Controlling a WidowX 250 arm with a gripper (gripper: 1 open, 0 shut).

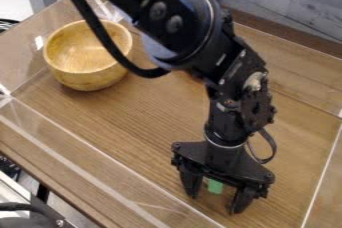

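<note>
My black gripper (218, 184) is low over the near part of the wooden table, its housing and fingers covering most of a green object (215, 186), of which only a small patch shows between them. Whether the fingers hold it cannot be told from this view.
A yellow-tan bowl (87, 57) sits at the upper left of the wooden table (120, 142). The arm spans the top centre. The table's left and near edge runs along the lower left; the middle left and the right side are clear.
</note>
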